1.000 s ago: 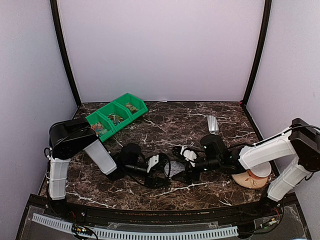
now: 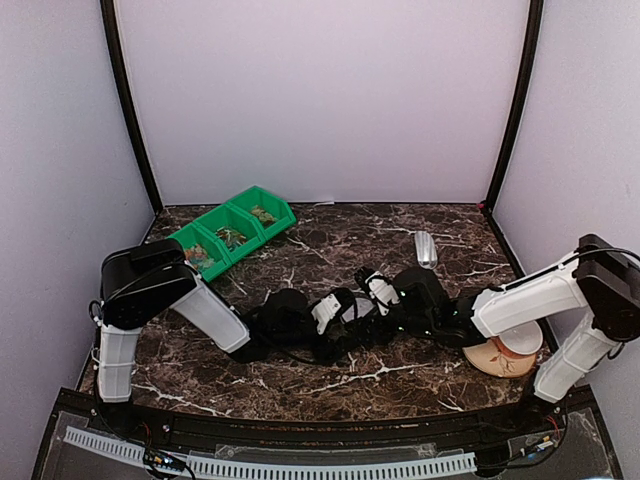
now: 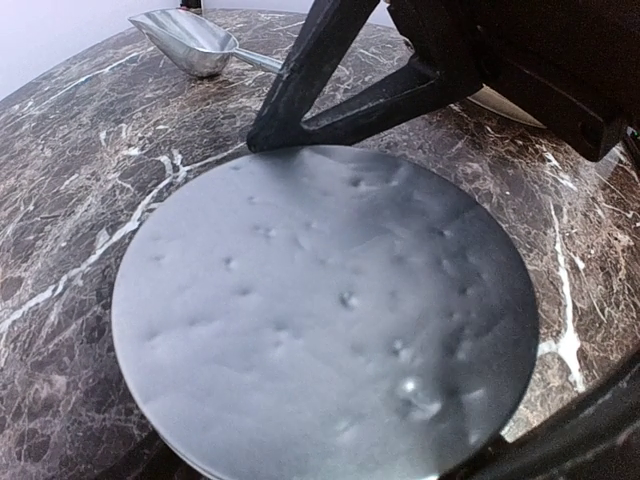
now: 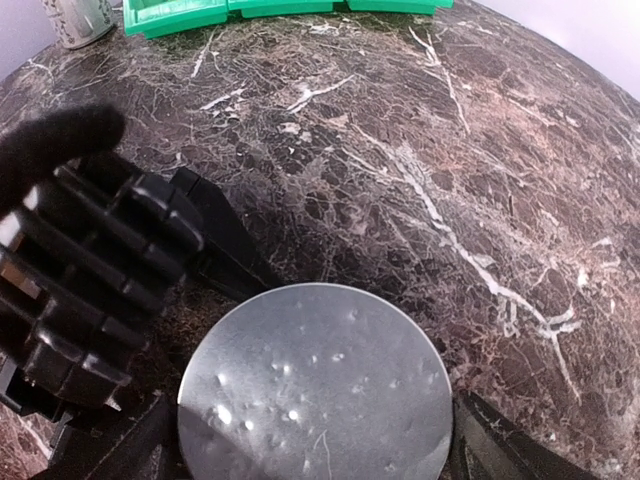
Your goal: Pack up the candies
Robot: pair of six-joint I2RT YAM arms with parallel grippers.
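Observation:
A round, dented silver top [image 3: 325, 310] fills the middle of the left wrist view, apparently the top of a container whose sides are hidden. My left gripper [image 2: 342, 338] is shut on this container, its dark fingers [image 3: 555, 435] low on either side. Close against it from the right, my right gripper [image 2: 368, 325] stands open, with fingers [image 4: 495, 445] on both sides of the same silver top. One black part of the right gripper meets the top's far rim in the left wrist view. Candies [image 2: 230, 238] lie in the green three-compartment tray [image 2: 268, 238].
A metal scoop [image 2: 426, 250] lies at the back right. Partly behind the right arm are a tan round board [image 2: 490, 360] and a white, orange-edged dish [image 2: 521, 340]. A patterned can [image 4: 78, 20] stands beside the tray. The front and back-middle of the marble table are clear.
My left gripper has moved right and slightly up in the top view, closer to the right gripper. The silver top has shifted the same way; the right gripper has moved slightly.

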